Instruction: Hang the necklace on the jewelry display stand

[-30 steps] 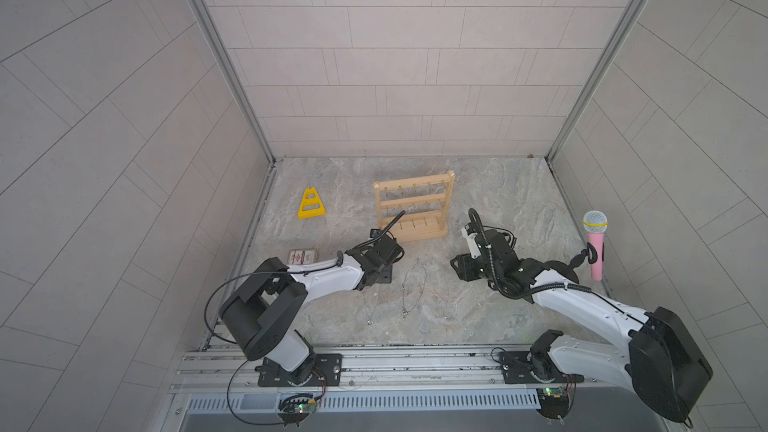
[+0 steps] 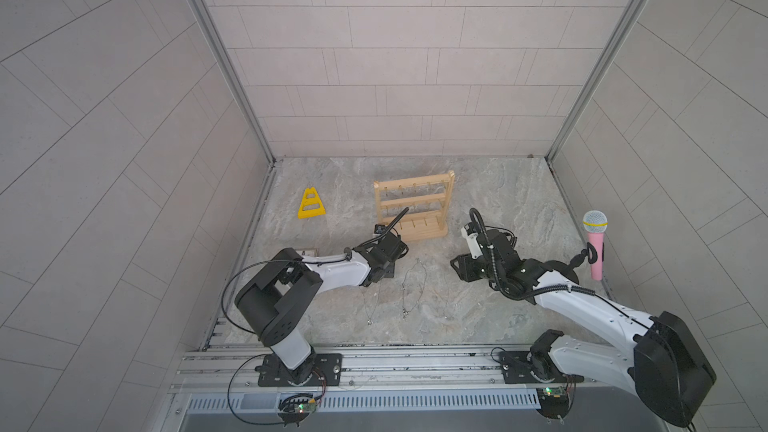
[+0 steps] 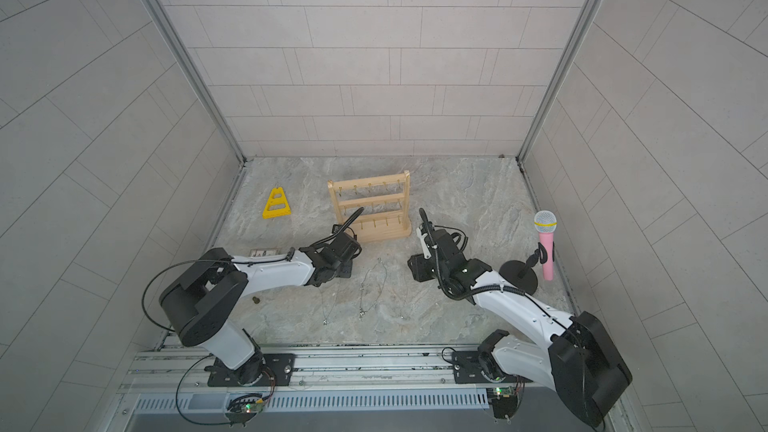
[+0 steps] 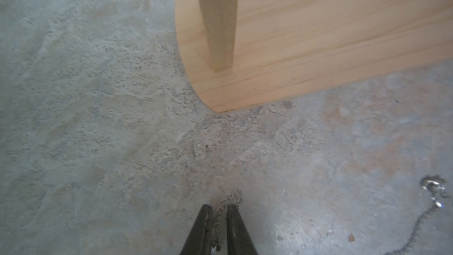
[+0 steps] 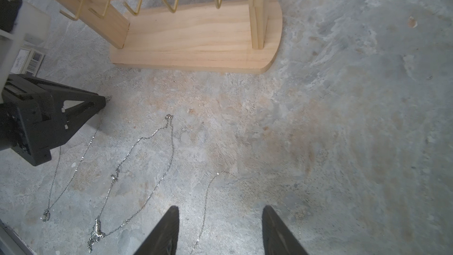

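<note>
The wooden display stand (image 2: 412, 228) with brass hooks stands at the middle of the table. Several silver chain necklaces (image 5: 172, 151) lie on the table in front of it. In the left wrist view my left gripper is low over a chain end, its fingertips part open either side of it, near the stand's base corner. My right gripper hangs right of the left one, open, with a thin chain lying below between its fingers.
A yellow triangle (image 2: 310, 206) lies at the back left, a small box (image 3: 264, 253) behind the left arm. A pink microphone (image 2: 596, 252) and a dark round base are at the right. The back right is clear.
Over the last second my left arm has moved forward and slightly right toward the stand, covering more of the small box. The right arm has barely moved.
</note>
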